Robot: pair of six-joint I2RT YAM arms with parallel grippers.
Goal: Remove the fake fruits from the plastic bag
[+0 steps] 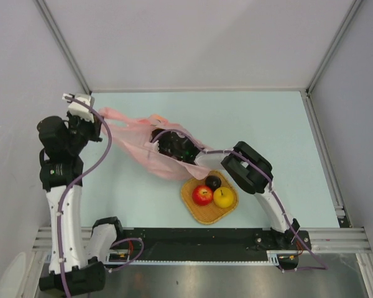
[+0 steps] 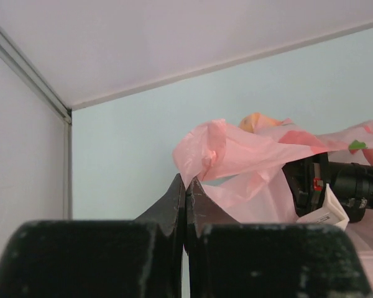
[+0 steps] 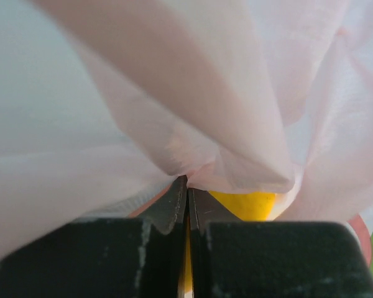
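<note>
The pink plastic bag [image 1: 150, 156] is stretched across the table between my two arms. My left gripper is shut on a gathered edge of it, at the left in the top view. Inside the bag's opening is my right gripper, shut, with film draped over and around its tips; whether it pinches any film I cannot tell. A yellow fruit [image 3: 252, 203] shows just beyond its fingers. An orange thing [image 2: 256, 120] is at the bag's far side, partly under film. Small green parts [image 2: 357, 146] also show there. Other contents are hidden.
A wooden tray [image 1: 204, 216] in front of the bag bears a red apple [image 1: 202, 195], a yellow fruit [image 1: 224, 197] and a dark round fruit [image 1: 212, 182]. The table's right side and far strip are clear. Walls stand left, right and behind.
</note>
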